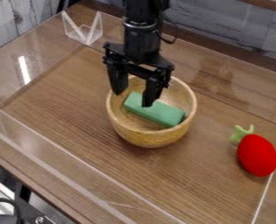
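Note:
The black gripper (138,72) hangs from the top centre over the rear left of a tan bowl (167,133), its fingers apart and angled down toward the bowl. A green block (153,108) lies inside the bowl, just below and right of the gripper. I see nothing held between the fingers.
A red tomato-like object (256,155) with a green top lies at the right on the wooden table (60,131). A small clear plastic piece sits at the upper left. The left and front of the table are clear.

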